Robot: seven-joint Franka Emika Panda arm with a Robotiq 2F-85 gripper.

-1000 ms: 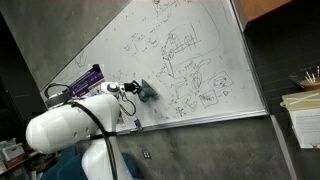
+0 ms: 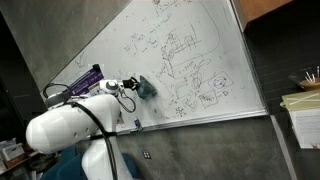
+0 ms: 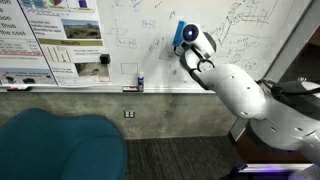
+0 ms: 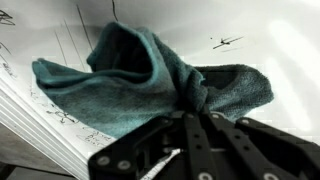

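A teal cloth (image 4: 120,80) is bunched in my gripper, which is shut on it at the middle. Loose folds spread to both sides in the wrist view. Behind the cloth is the whiteboard (image 2: 215,50), covered in dark pen drawings and writing. In exterior view 1 the cloth (image 2: 147,88) appears against the board's lower middle part. From exterior view 2 the cloth (image 3: 179,34) shows as a blue strip beside the gripper. Whether it presses on the board or hangs just off it, I cannot tell.
Printed posters (image 3: 75,40) cover the board's left side. A dark eraser-like block (image 3: 104,59) is on the board, and a small bottle (image 3: 141,80) stands at its lower ledge. A teal chair (image 3: 65,145) fills the floor at left. Shelf items (image 2: 305,110) sit far right.
Between about a second ago and now, the cloth has shifted very slightly against the board. The arm otherwise holds nearly the same pose, and the grip looks unchanged.
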